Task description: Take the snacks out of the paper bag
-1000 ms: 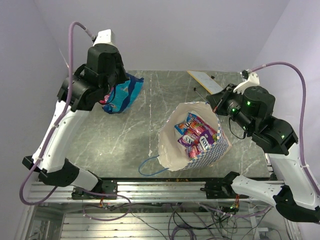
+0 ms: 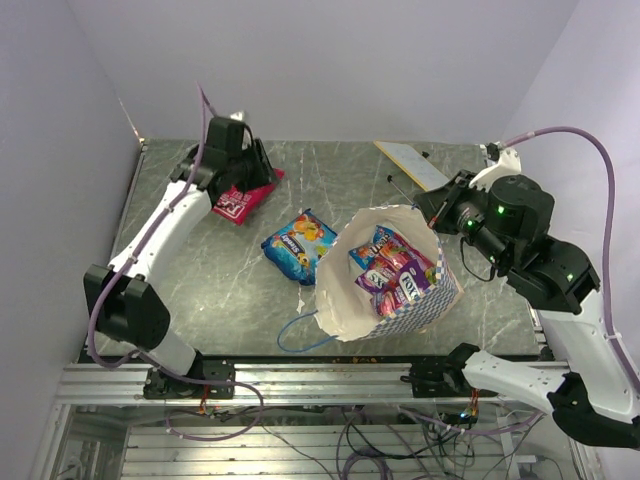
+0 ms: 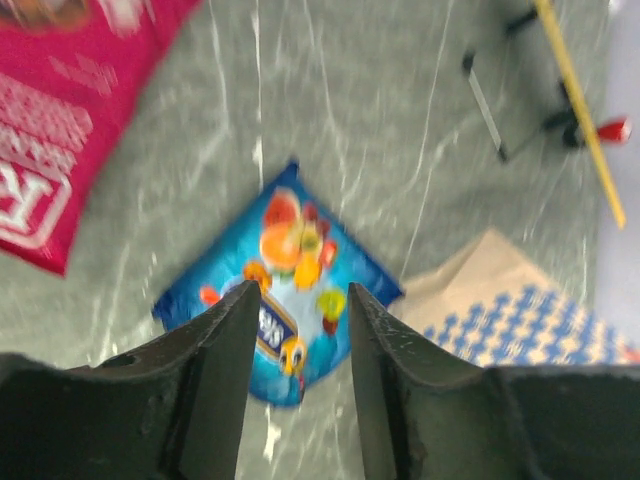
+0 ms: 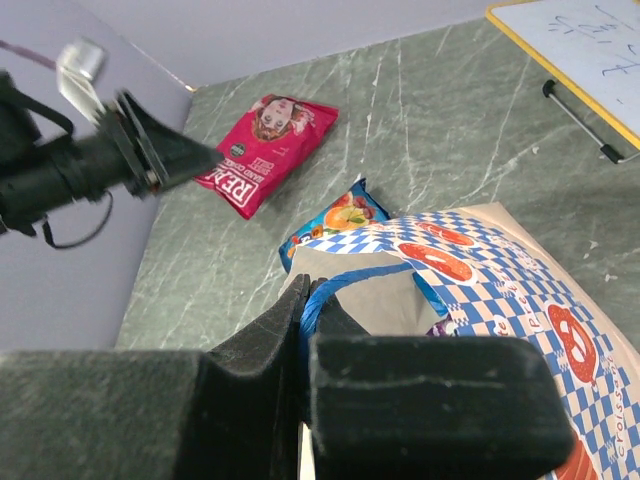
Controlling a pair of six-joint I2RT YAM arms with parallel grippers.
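Observation:
The paper bag lies tipped with its wide mouth open towards the left; several snack packets are inside it. A blue snack packet lies face up on the table left of the bag, and a red one rests farther back left, partly covered by the left arm. Nothing is between the spread fingers of my left gripper, which stands open above the table. My right gripper is shut on the blue handle at the bag's upper edge.
A small whiteboard with a yellow edge stands at the back right, behind the bag. Bare table spreads across the front left. Another blue handle loops out from the bag's lower front.
The blue packet, earlier hanging from my left gripper, has moved rightwards and now lies on the table, let go. The left gripper has swung lower and opened. My right arm and the bag look nearly unchanged.

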